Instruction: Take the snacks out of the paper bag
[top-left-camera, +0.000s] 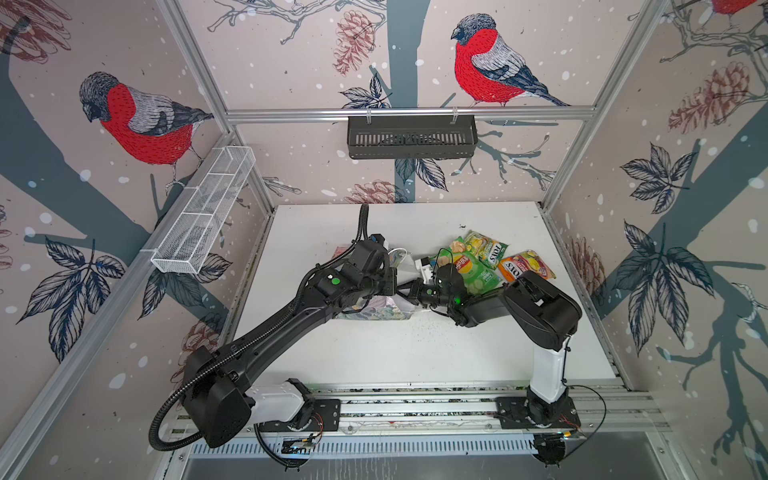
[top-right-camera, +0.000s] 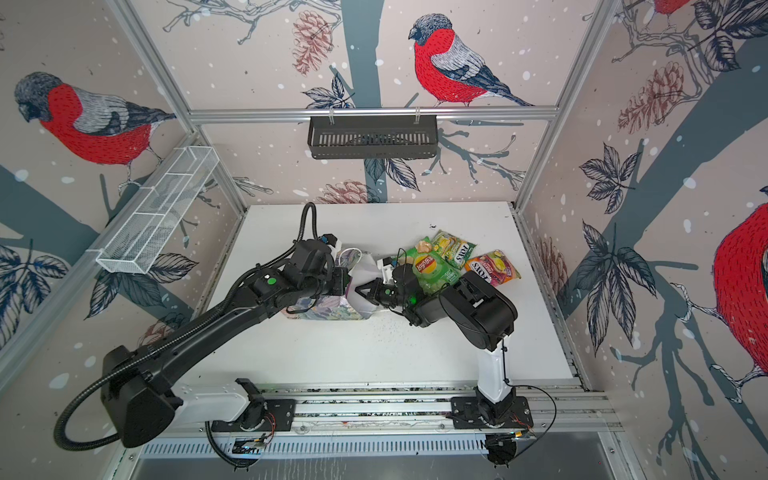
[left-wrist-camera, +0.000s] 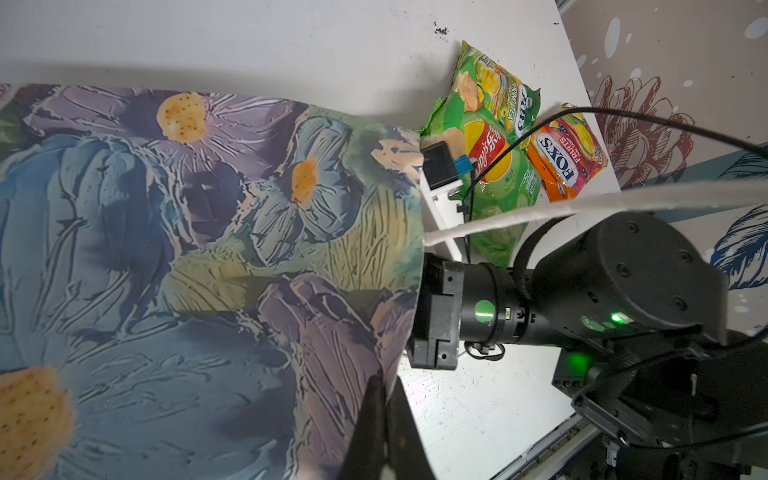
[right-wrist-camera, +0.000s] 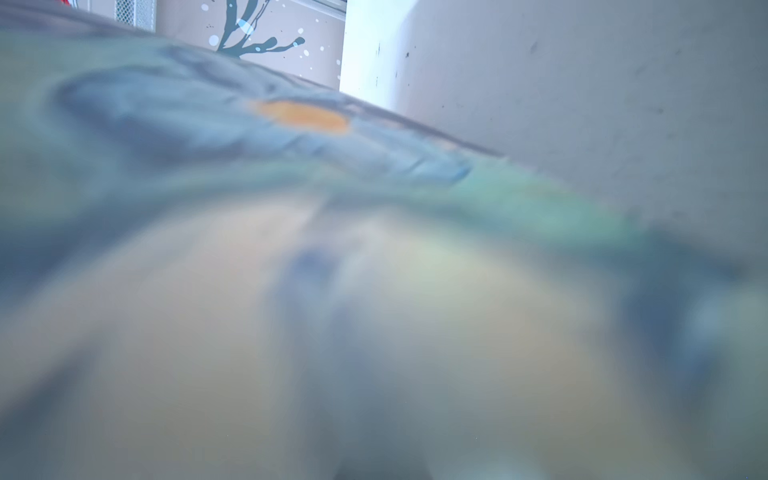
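Observation:
The floral paper bag (left-wrist-camera: 224, 232) lies on its side, its mouth toward the right and a white handle (left-wrist-camera: 560, 214) reaching out of it. At the mouth's near edge my left gripper is shut on the bag's rim. My right gripper (top-left-camera: 402, 290) is shut at the bag's mouth, its tips against the white opening; no snack shows in it. The right wrist view is filled by blurred floral paper, hiding its fingers. Outside lie a green chip bag (top-left-camera: 475, 275), a green-yellow Fox's pack (top-left-camera: 485, 249) and an orange Fox's pack (top-left-camera: 527, 265). The bag's contents are hidden.
A dark basket (top-left-camera: 412, 146) hangs on the back rail, and a white wire rack (top-left-camera: 204, 209) is at the left wall. Both arms are close together over mid-table. Bare white table (top-left-camera: 416, 352) lies in front.

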